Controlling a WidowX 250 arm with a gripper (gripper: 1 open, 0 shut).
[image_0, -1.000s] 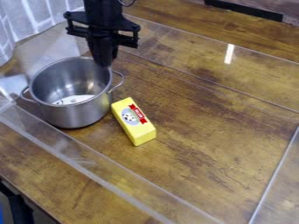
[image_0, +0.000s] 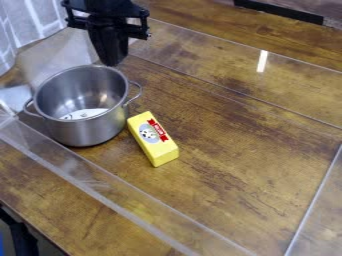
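Observation:
My black gripper (image_0: 110, 54) hangs above the back of a steel pot (image_0: 83, 124), its tip pointing down; it looks shut, with nothing visible in it. The pot has two side handles and appears empty apart from a small pale patch on its floor. A yellow box (image_0: 152, 146) with a red label and a cartoon face lies on the wooden table, just right of the pot.
The wooden table (image_0: 247, 150) is clear on the right and in front. Clear strips or panels edge the work area, and a crumpled pale material stands at the back left behind the pot.
My gripper has moved a little left and up from where it was above the pot. The pot and yellow box have stayed in place.

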